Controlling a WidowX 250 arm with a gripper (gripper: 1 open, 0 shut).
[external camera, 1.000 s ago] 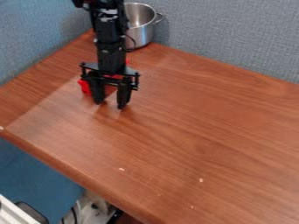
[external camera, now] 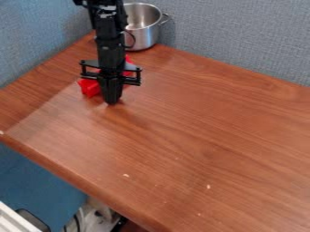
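My black gripper (external camera: pixel 111 98) hangs low over the back-left part of the wooden table, its fingers shut, with nothing visible between them. Directly behind it lies a red object (external camera: pixel 90 88), mostly hidden by the gripper; parts of it show to either side, and its shape is unclear.
A steel pot (external camera: pixel 143 32) stands at the back edge of the table, behind the arm. The middle and right of the table are bare. The table's front-left edge drops to a blue floor.
A second ago the two fingers stood apart; now they are together. The gripper has shifted slightly left and up in the view.
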